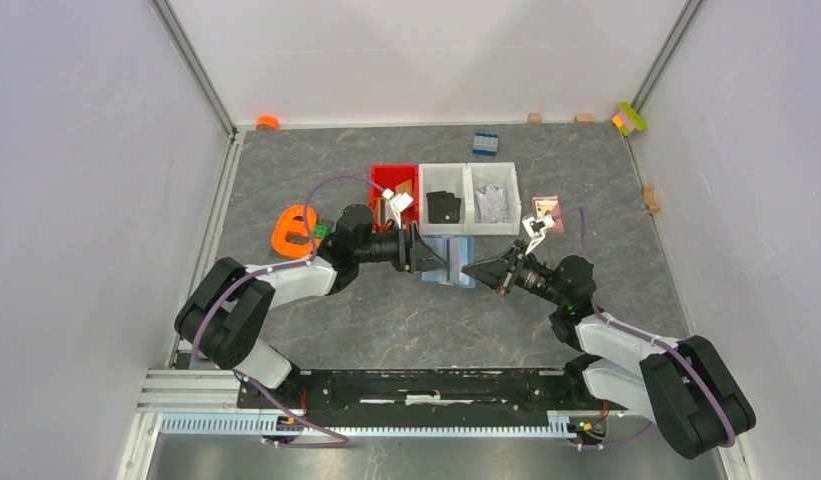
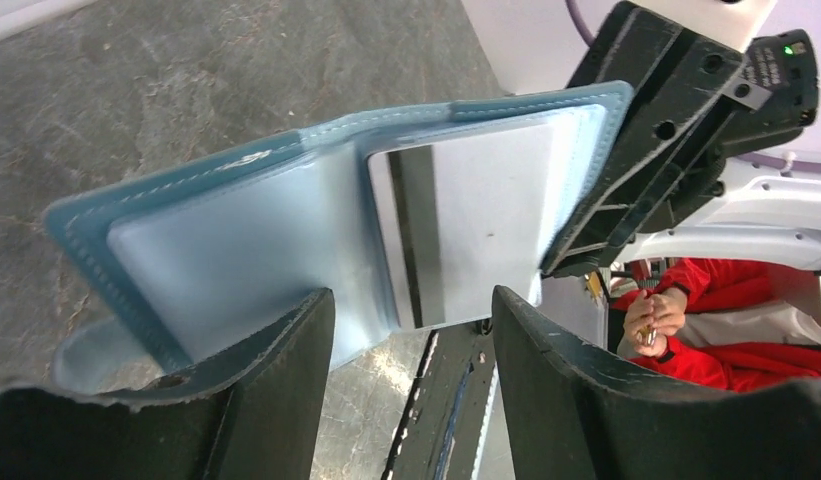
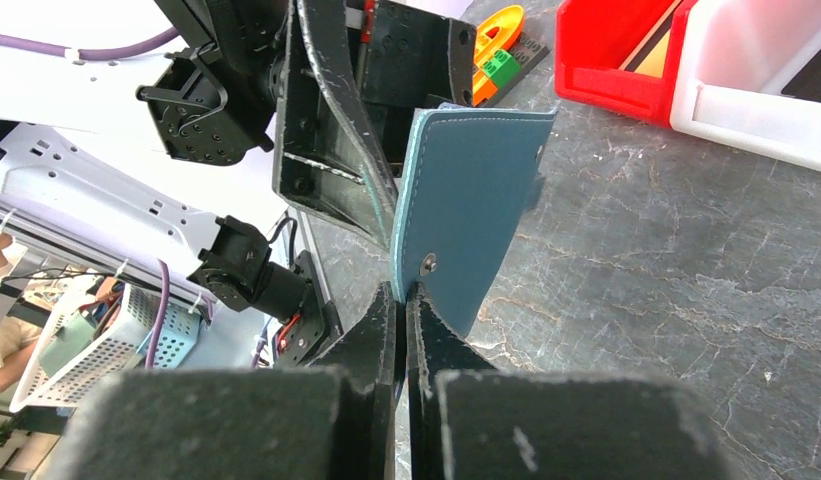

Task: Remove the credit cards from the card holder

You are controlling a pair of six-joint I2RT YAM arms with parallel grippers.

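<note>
A blue card holder (image 1: pixel 432 275) is held up open between the grippers, with clear sleeves and a white card (image 2: pixel 486 210) with a dark stripe. In the right wrist view its blue outer side (image 3: pixel 471 190) shows. My right gripper is shut on the holder's edge. My left gripper is open, its fingertips just in front of the card's lower edge and sleeve; in the top view it is at the holder's left.
Behind the holder stand a red bin (image 1: pixel 378 175) and white bins (image 1: pixel 469 200). An orange toy (image 1: pixel 284 228) lies at the left, a card box (image 1: pixel 548 205) at the right. The front table area is clear.
</note>
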